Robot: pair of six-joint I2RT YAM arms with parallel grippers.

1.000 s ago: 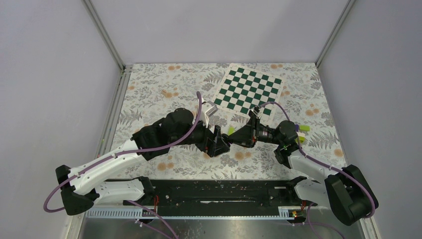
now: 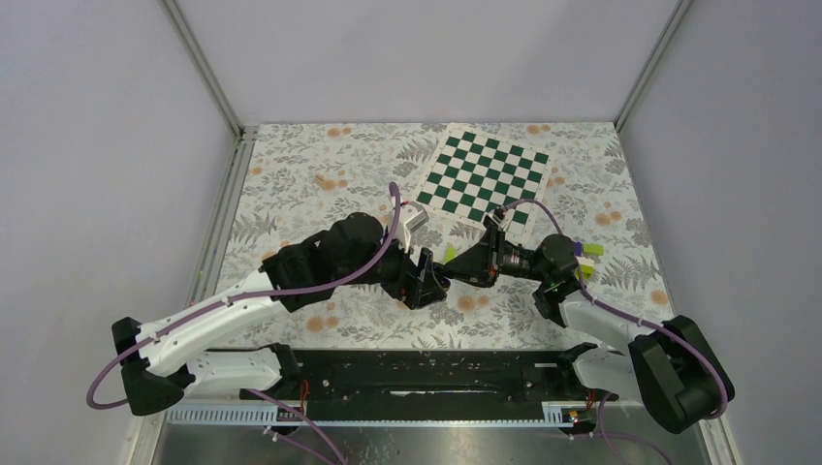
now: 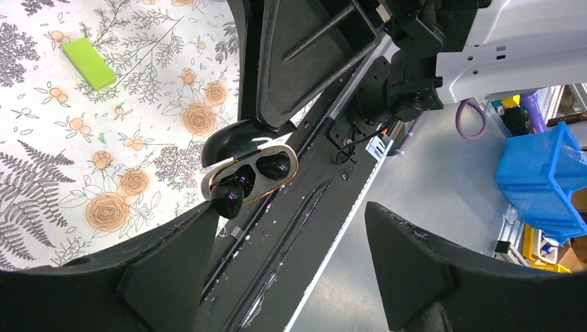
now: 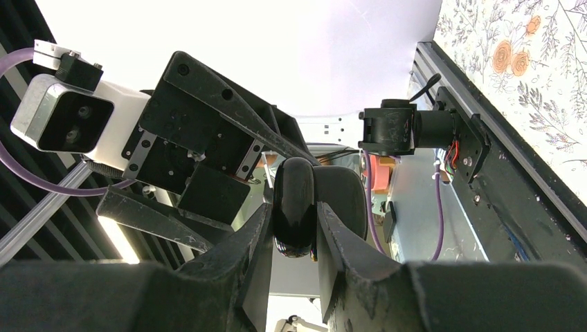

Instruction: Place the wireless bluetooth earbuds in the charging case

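Note:
The open charging case (image 3: 256, 181), grey inside with a gold rim and black lid, is held in the air by my right gripper (image 2: 456, 271), which is shut on it. One black earbud (image 3: 273, 166) sits in a case well; another (image 3: 227, 199) stands at the other end, sticking up; whether it is seated I cannot tell. My left gripper has its fingers apart, only one fingertip at that end, with nothing visible between them. In the right wrist view the case (image 4: 332, 200) is largely hidden behind a glossy black part (image 4: 294, 207).
A green block (image 3: 88, 62) lies on the patterned table (image 2: 320, 165) below, with more blocks (image 2: 591, 250) at the right and a checkered board (image 2: 485, 174) behind. The dark front edge (image 2: 426, 378) is just in front of both arms.
My left arm has shifted very slightly in the top view, its wrist a little toward the front and right. My right arm looks almost still.

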